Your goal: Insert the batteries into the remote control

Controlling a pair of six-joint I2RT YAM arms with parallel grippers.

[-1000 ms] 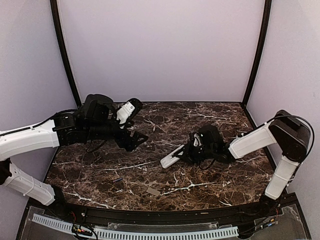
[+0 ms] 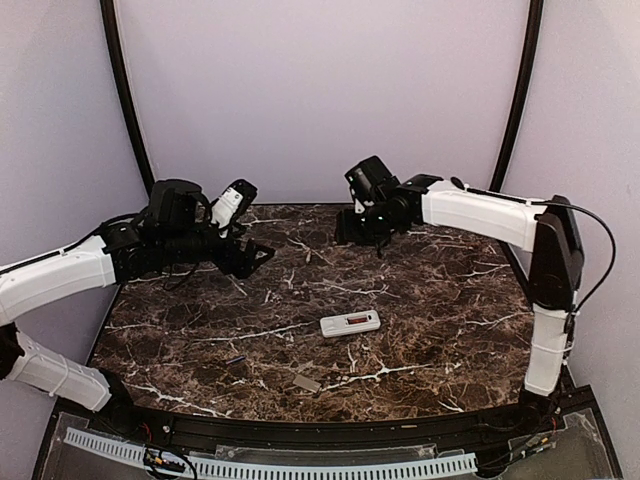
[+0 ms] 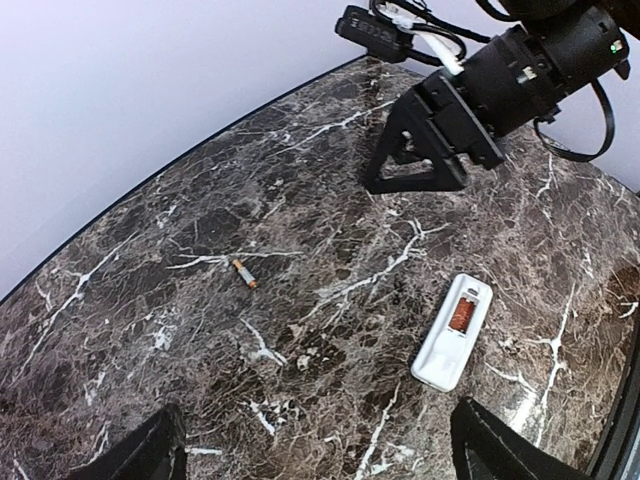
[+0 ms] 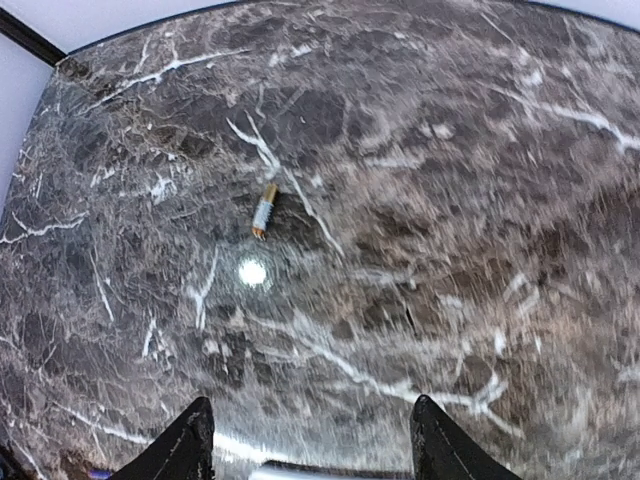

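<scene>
The white remote control (image 2: 350,324) lies flat mid-table. Its battery bay is uncovered, and one reddish battery (image 3: 461,314) sits in it. A loose orange-and-silver battery (image 4: 264,210) lies toward the back, also seen in the top view as a small battery (image 2: 307,256). A dark blue battery (image 2: 236,359) rests front left. My left gripper (image 2: 258,262) is above the left of the table, its fingers (image 3: 490,450) apart with nothing between them. My right gripper stands open and empty above the back, clear of the remote.
A flat greyish piece (image 2: 306,383), perhaps the cover, lies near the front edge. In the right wrist view, only a sliver of the remote shows at the bottom edge. The marble table is bare at the right and back left.
The remote was tilted at my right gripper; now it lies flat, and that gripper has moved back and up, away from it. My left gripper has shifted a little left.
</scene>
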